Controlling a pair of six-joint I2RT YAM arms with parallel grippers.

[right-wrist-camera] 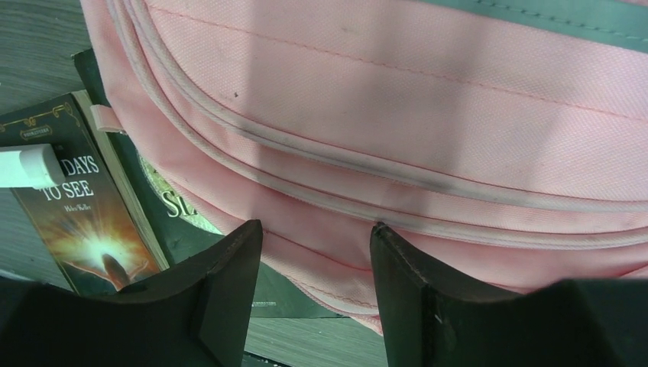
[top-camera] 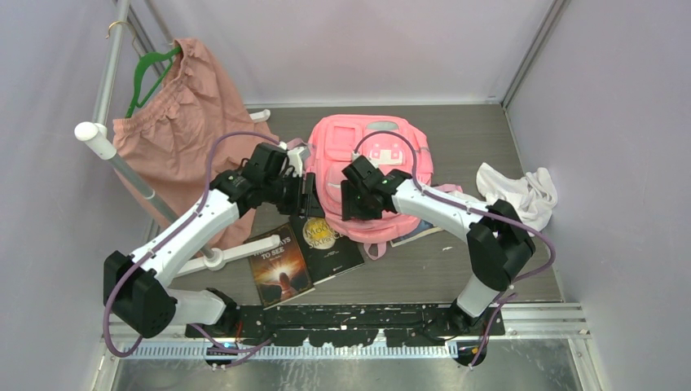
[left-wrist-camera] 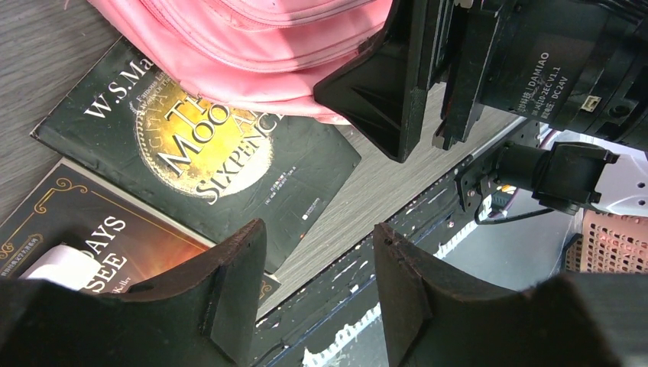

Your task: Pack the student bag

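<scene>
A pink backpack (top-camera: 383, 147) lies flat at the middle of the grey floor. My left gripper hovers beside its left side, above the books, fingers apart with nothing between them. My right gripper is open over the zipped lower part of the bag, close to pink fabric with piping. Two books lie below the bag: a black Moon and Sixpence book (top-camera: 330, 252), partly under it, and a brown book (top-camera: 277, 277). Another book (top-camera: 411, 236) peeks out from the bag's lower right.
A white rack (top-camera: 110, 147) at left holds pink shorts (top-camera: 187, 114) on a green hanger, its foot reaching over the brown book. A crumpled white cloth (top-camera: 521, 195) lies at right. Bare floor shows behind the bag and at lower right.
</scene>
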